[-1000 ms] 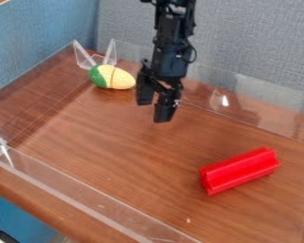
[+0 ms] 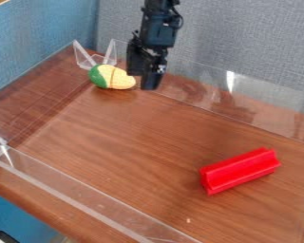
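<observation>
My black gripper (image 2: pixel 143 76) hangs at the back of the wooden table, open, its fingers just right of a yellow object with a green end (image 2: pixel 114 78), perhaps a toy vegetable. Whether the fingers touch it cannot be told. A red cylinder (image 2: pixel 238 170) lies at the front right.
Clear plastic walls edge the wooden surface (image 2: pixel 142 142), with padded blue and grey panels behind. The middle of the surface is bare. A small dark blue item is cut off at the left edge.
My gripper has risen and moved slightly left, toward the back near the yellow object. The red cylinder and the yellow object look unmoved.
</observation>
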